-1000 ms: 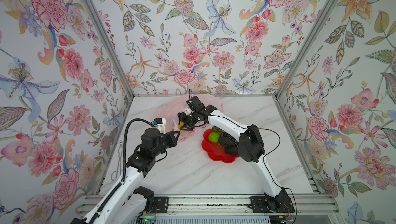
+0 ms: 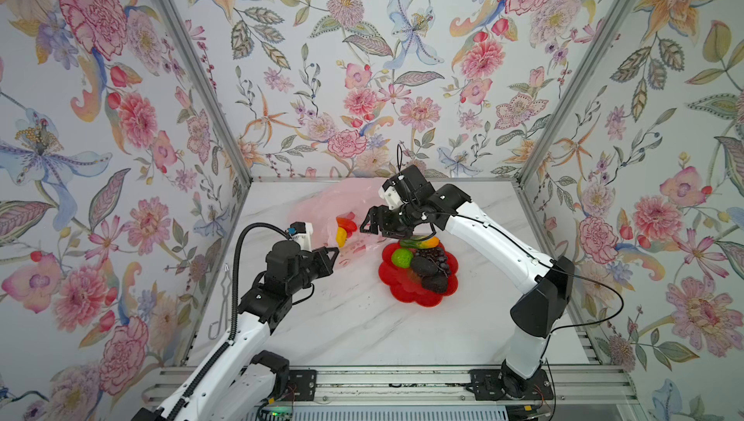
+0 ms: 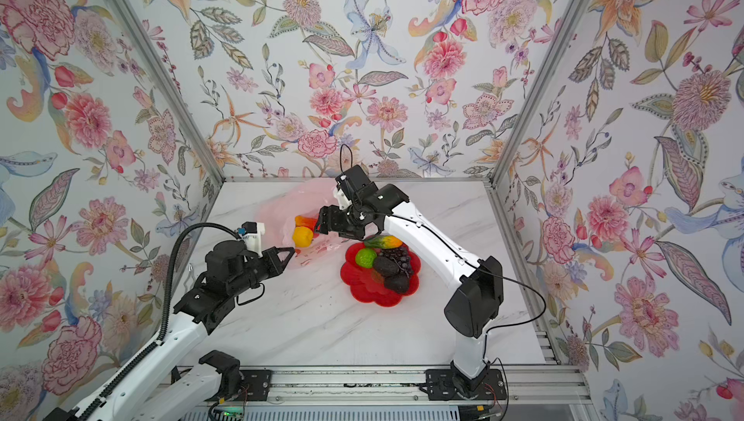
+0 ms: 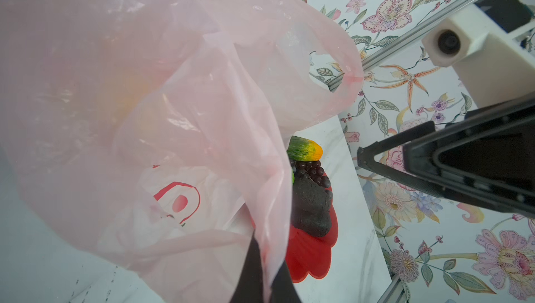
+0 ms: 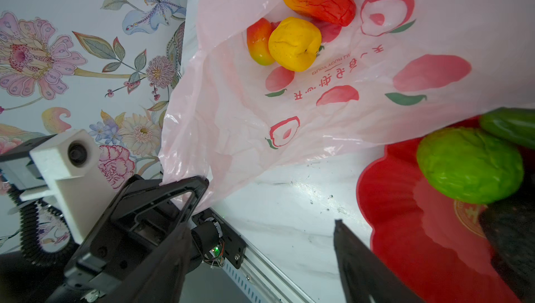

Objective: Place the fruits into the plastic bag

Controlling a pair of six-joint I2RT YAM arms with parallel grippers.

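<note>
The pink plastic bag lies spread with its mouth raised. My left gripper is shut on the thin bag edge. Inside the bag rest a yellow fruit, an orange-red fruit and a red-green fruit. My right gripper is part open, its fingers apart and empty, over bare table between bag and plate. On the red plate are a green round fruit, a green-yellow fruit, dark grapes and dark lumpy fruits.
The red scalloped plate stands right of the bag, close to its edge. White table in front of the bag and plate is clear. Metal tongs seem to lie at the left edge.
My right gripper has moved up and rightward from the yellow fruit at the bag's mouth, so the fruits in the bag show more. The left arm has stayed still.
</note>
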